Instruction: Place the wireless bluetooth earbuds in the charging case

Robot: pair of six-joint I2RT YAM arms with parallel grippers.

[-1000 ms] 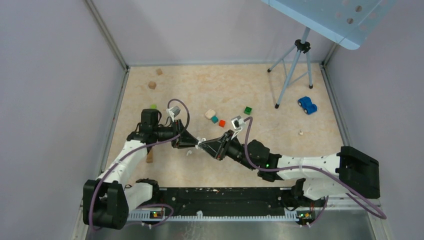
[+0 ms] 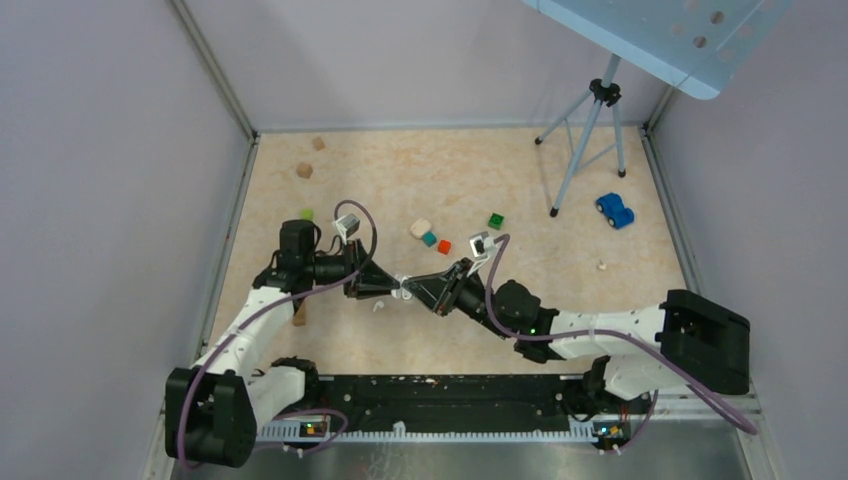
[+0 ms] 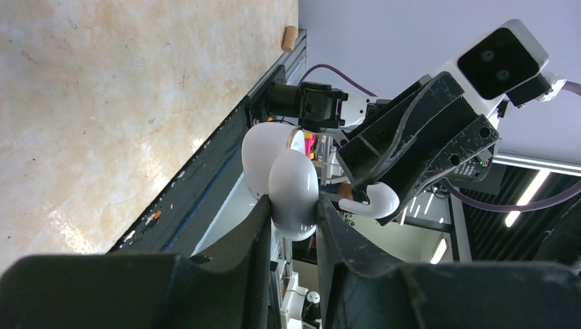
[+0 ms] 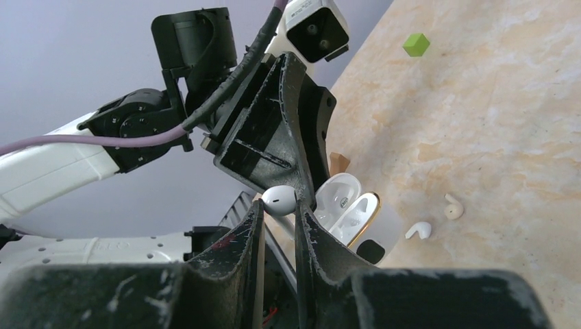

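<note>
The white charging case [image 4: 357, 218] hangs in the air with its lid [image 4: 337, 197] open and a gold rim showing. My left gripper is shut on the case, which fills the gap between its fingertips. A white earbud [image 4: 279, 200] sits between the fingertips of my right gripper. In the left wrist view this earbud [image 3: 375, 201] shows its curved stem, apart from the case and to its right. From above, both grippers meet tip to tip, and little of the case shows.
Two other earbud-like pieces, one white [image 4: 419, 230] and one cream [image 4: 453, 205], lie on the table below. Blocks such as a red one [image 2: 444, 247] and a green one [image 2: 496, 220] lie farther back. A blue toy car [image 2: 614, 210] and a tripod [image 2: 590, 135] stand at right.
My right arm has shifted slightly, its wrist a little to the right and its elbow inward. The left arm has barely moved and still holds the case at the same place.
</note>
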